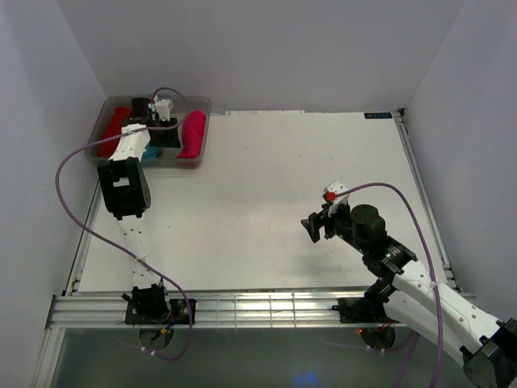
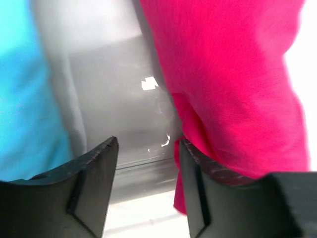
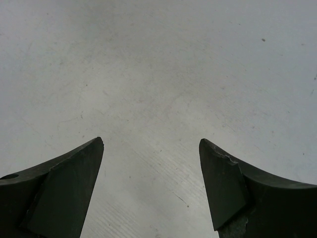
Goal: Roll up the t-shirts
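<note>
Inside the grey bin (image 1: pixel 202 103) at the back left lie a red rolled shirt (image 1: pixel 112 133), a blue shirt (image 1: pixel 150 153) mostly hidden under the left arm, and a pink-red roll (image 1: pixel 193 134) against the right wall. Over the bin, my left gripper has its fingers apart, with grey bin floor showing between them. The blue shirt (image 2: pixel 27 104) is on its left side; its right finger (image 2: pixel 198 183) is close by a loose lower edge of the pink-red roll (image 2: pixel 233 84). My right gripper stands open above bare table.
The white table (image 1: pixel 242 186) is bare across its middle and right side. Purple hoses (image 1: pixel 89 226) loop beside both arms. Walls close in the table at the back and sides.
</note>
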